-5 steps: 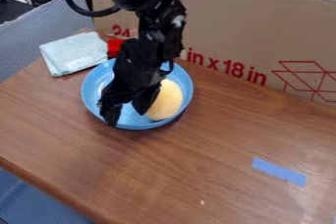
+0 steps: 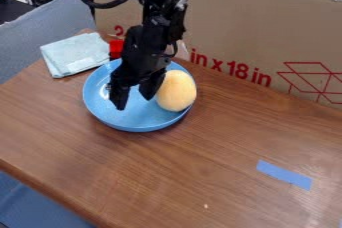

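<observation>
A blue plate (image 2: 136, 117) rests on the wooden table with a pale yellow, rounded object (image 2: 178, 91) on its right side. My black gripper (image 2: 134, 88) hangs over the plate's left-centre, left of the yellow object, fingers pointing down. Its fingertips look apart, but whether anything is between them is hard to tell against the dark shape.
A folded pale cloth (image 2: 75, 54) lies at the back left, with a red item (image 2: 116, 48) beside it. A cardboard box (image 2: 267, 37) stands behind. A strip of blue tape (image 2: 283, 174) lies on the clear table at the right.
My gripper has risen a little and shifted slightly toward the back, showing more of the plate's front. The yellow object has shifted a little toward the back right of the plate.
</observation>
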